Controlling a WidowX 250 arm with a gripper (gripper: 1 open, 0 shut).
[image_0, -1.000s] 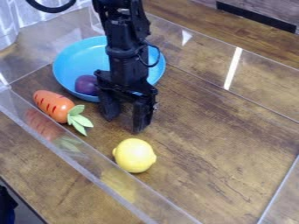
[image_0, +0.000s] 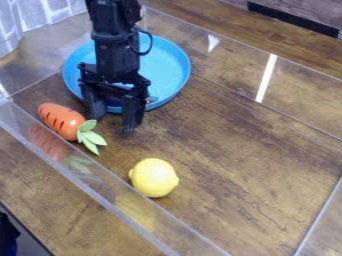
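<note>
My black gripper (image_0: 115, 100) is open, low over the front part of a blue round dish (image_0: 168, 70) and its near rim. A toy carrot (image_0: 62, 120) with green leaves lies at the left, just in front of the dish. A yellow lemon (image_0: 154, 178) lies on the wooden surface nearer the camera. The purple object in the dish is mostly hidden behind my gripper, and whether anything sits between the fingers is unclear.
A clear plastic wall runs along the left and foreground, with another at the right. The wooden floor (image_0: 247, 135) is bare across the middle and right.
My gripper has moved left from in front of the dish toward the purple object, which it now largely covers. The carrot and lemon have not moved.
</note>
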